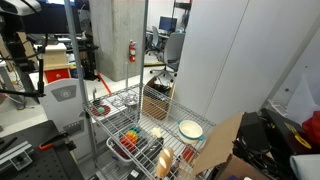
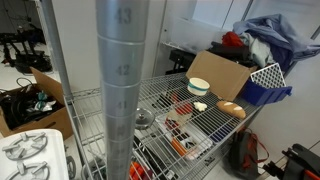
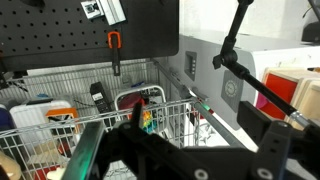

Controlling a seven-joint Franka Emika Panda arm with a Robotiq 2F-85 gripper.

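In the wrist view my gripper stands open above the edge of a dark table (image 3: pixel 60 45) and a wire rack (image 3: pixel 175 118), its dark fingers (image 3: pixel 88 150) wide apart. Nothing shows held between them. On the rack are a pale bowl with a green rim (image 1: pixel 190 130), a brown loaf-like item (image 1: pixel 166 162) and a small white item (image 1: pixel 157 132). Colourful small things (image 1: pixel 130 137) lie to their left. A shiny metal pot (image 2: pixel 143 117) stands on the rack in the second exterior view. The dark arm (image 1: pixel 18 70) is only partly visible at far left.
An open cardboard box (image 1: pixel 222 143) borders the rack. A cardboard box of cables is at its back. An orange-and-black tool (image 3: pixel 115 50) lies on the dark table. A measuring pole (image 2: pixel 118 90) blocks part of the second exterior view. Bare mesh shows between items.
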